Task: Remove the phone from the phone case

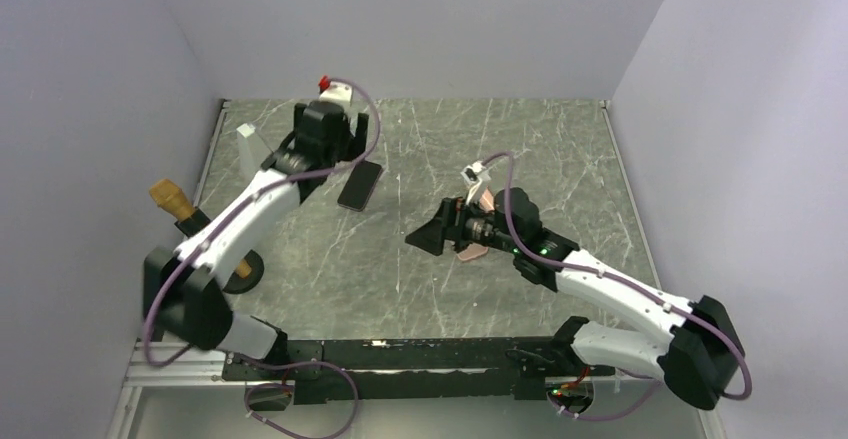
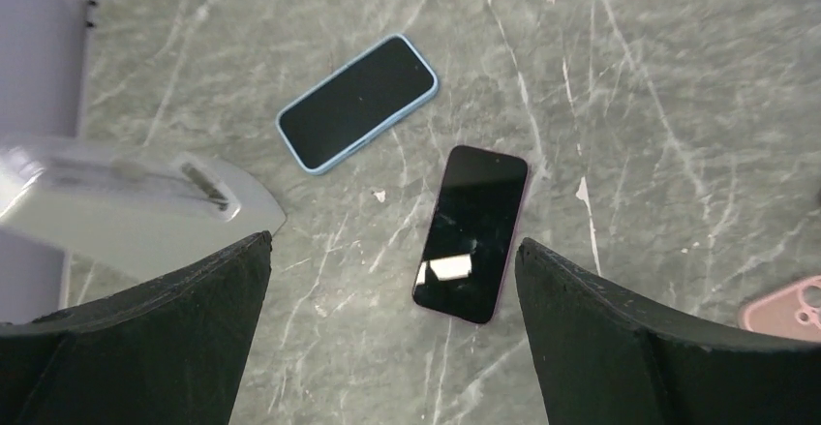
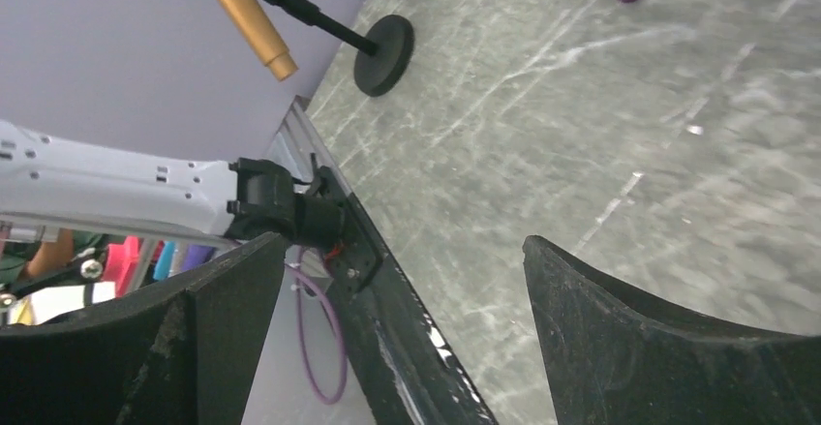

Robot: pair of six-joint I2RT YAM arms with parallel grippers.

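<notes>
A black-screened phone [image 2: 471,231] with a thin purplish edge lies flat on the table, screen up, apart from both grippers. Farther back is a second black-screened phone [image 2: 358,104] with a light blue rim; the left arm covers it in the top view. A pink flat piece [image 2: 786,309] with round openings, like a phone case, rests to the right, partly hidden under the right arm from above. My left gripper [image 1: 331,122] hovers at the back left, fingers wide apart and empty. Over the middle of the table my right gripper [image 1: 436,227] is also open, holding nothing.
At the left stand a white box [image 2: 145,202] and a wooden-handled object [image 1: 172,198] on a black round base [image 1: 243,274]. A peach object [image 1: 487,199] shows behind the right gripper. Free table lies at the back right and front middle.
</notes>
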